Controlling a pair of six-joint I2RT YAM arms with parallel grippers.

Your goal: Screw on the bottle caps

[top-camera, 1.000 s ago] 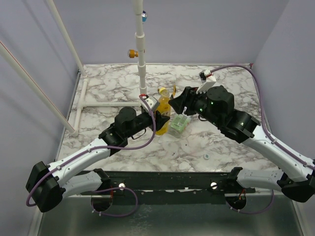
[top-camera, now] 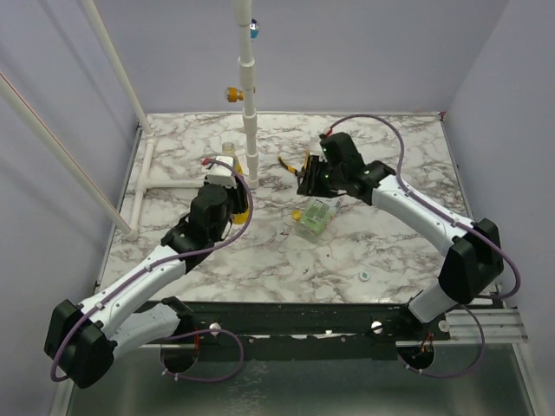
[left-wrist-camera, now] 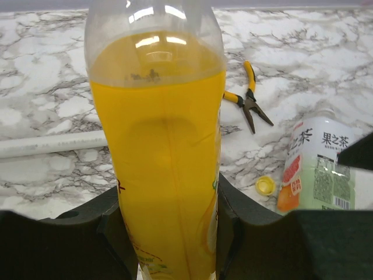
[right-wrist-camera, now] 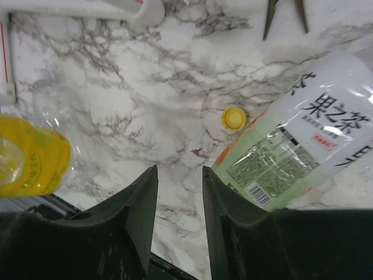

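Observation:
My left gripper is shut on an uncapped-looking bottle of orange drink [left-wrist-camera: 160,128], held upright left of centre in the top view [top-camera: 238,208]. A green-labelled bottle [left-wrist-camera: 317,163] lies on its side at right, with a small yellow cap [right-wrist-camera: 233,119] beside it. My right gripper hangs over that area, its fingers a little apart in the right wrist view; I see nothing clearly held between them. A clear bottle [right-wrist-camera: 58,111] is partly visible behind the orange one in that view.
Pliers [left-wrist-camera: 247,102] lie at the back middle. White pipes [top-camera: 186,184] run along the left and upright at the centre back. The marble table [top-camera: 408,243] is mostly clear at front and right.
My left gripper has moved left with the orange bottle. My right arm has moved toward the back and lower, away from that bottle, toward the lying bottle's area.

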